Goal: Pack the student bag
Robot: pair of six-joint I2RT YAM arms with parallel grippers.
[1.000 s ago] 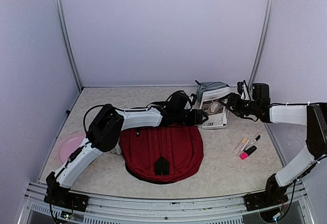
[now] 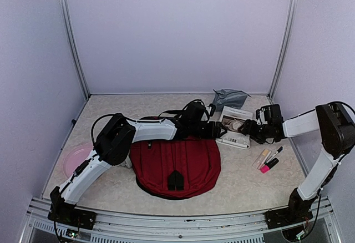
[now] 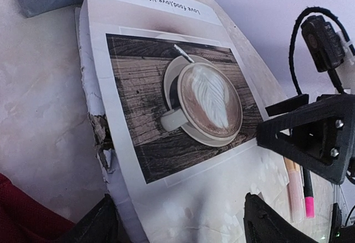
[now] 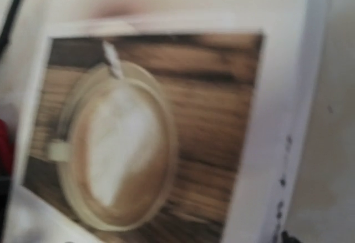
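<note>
A white book [image 2: 234, 137] with a coffee-cup photo on its cover lies behind and right of the red student bag [image 2: 188, 168]. At the book's left edge is my left gripper [image 2: 221, 130]. In the left wrist view its fingers [image 3: 94, 223] stand wide apart, one outside the worn spine and the other over the cover. My right gripper [image 2: 245, 129] is at the book's right edge. The blurred cover [image 4: 216, 115] fills much of the right wrist view, where the right fingers are almost wholly out of frame. Whether they pinch the book cannot be told.
Pens and a pink-capped marker [image 2: 269, 165] lie at the right. A grey pouch [image 2: 229, 99] sits behind the book, and a pink plate [image 2: 75, 160] is far left, partly behind the left arm. Bare table lies in front of the book.
My right gripper has come left and toward the front, lower by the book. The book's front edge has shifted frontward and right, and the book has turned slightly. The left arm looks still.
</note>
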